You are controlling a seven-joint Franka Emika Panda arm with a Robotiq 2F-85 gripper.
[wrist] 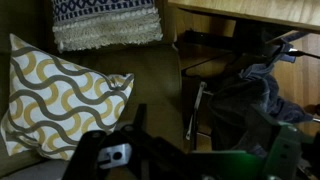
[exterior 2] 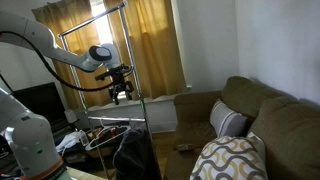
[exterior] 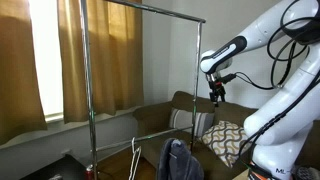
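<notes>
High above the sofa's edge and the dark clothing, my gripper [exterior: 217,98] points downward in the first exterior view. The second exterior view shows the gripper [exterior 2: 121,92] in front of the metal clothes rack [exterior 2: 129,57]. Its fingers stand open along the bottom of the wrist view, with nothing held between them. A dark, bluish garment [wrist: 250,98] lies bunched below, toward the right of that view. The same garment [exterior: 178,162] drapes near the bottom in the first exterior view. A pale hanger [exterior: 135,160] shows beside it.
A dark sofa [exterior 2: 205,130] bears a patterned yellow-and-grey cushion [wrist: 62,98] and a fringed striped cushion [wrist: 105,22]. Rack posts [exterior: 88,90] rise near the arm. A wooden surface edge [wrist: 260,9] crosses the wrist view's top. Air around the gripper is clear.
</notes>
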